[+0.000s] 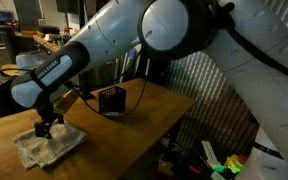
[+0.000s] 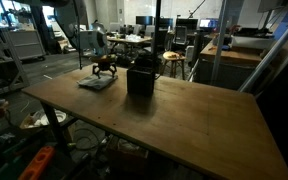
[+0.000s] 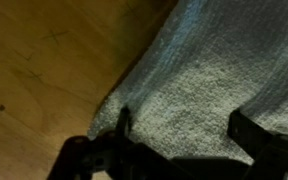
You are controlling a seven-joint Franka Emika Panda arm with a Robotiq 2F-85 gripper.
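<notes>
A light grey cloth (image 1: 46,150) lies spread on the wooden table, and my gripper (image 1: 48,127) is low over its far part. In the wrist view the cloth (image 3: 209,75) fills the right and middle, its edge running diagonally beside bare wood. The gripper stands open there, its two dark fingers wide apart over the cloth. No cloth is visibly pinched between them. Whether the fingertips touch the fabric, I cannot tell. From the other side, the cloth (image 2: 99,82) shows flat near the table's far left end, the gripper (image 2: 105,71) just above it.
A black box-like basket (image 1: 112,100) stands on the table beyond the cloth; it also shows as a dark box (image 2: 141,81) in exterior view 2. A large stretch of the wooden table (image 2: 199,125) is bare. A cable hangs near the arm.
</notes>
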